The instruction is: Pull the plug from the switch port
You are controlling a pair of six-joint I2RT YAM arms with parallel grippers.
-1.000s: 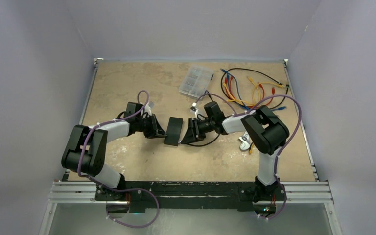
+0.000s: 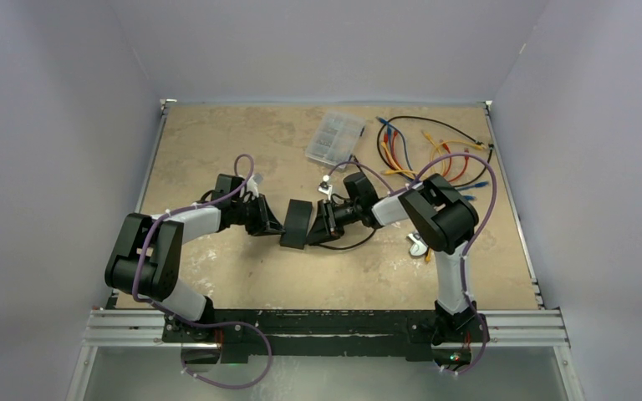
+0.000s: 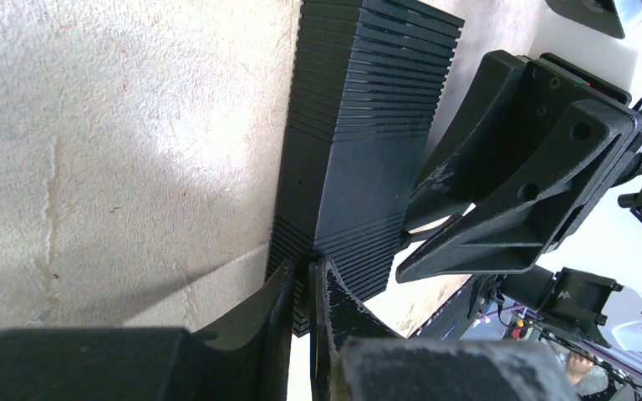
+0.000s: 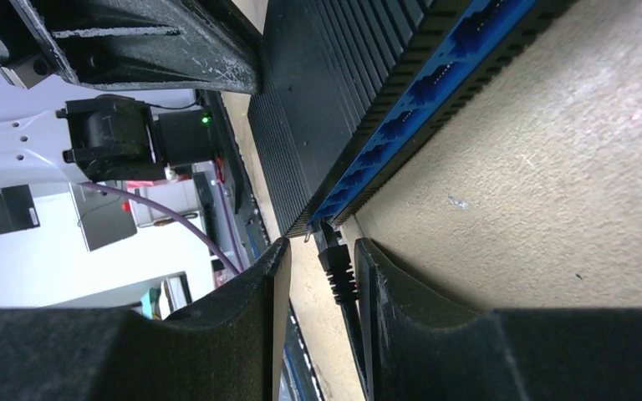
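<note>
The black switch (image 2: 296,223) lies on the table between my grippers; its blue ports (image 4: 410,109) show in the right wrist view. A black plug (image 4: 333,255) sits at the near-end port, its cable running down between my right gripper's fingers. My right gripper stands part open around the plug, a fingertip on each side; whether it touches cannot be told. My left gripper is at the switch's opposite side, its fingertips against the body, with a small gap between them.
A clear plastic organiser box (image 2: 334,138) stands at the back. Coloured cables (image 2: 435,150) lie at the back right. The front and left of the table (image 2: 242,276) are largely clear.
My right arm has shifted slightly leftward, bringing its gripper closer to the switch's side. My left arm and the switch look unmoved.
</note>
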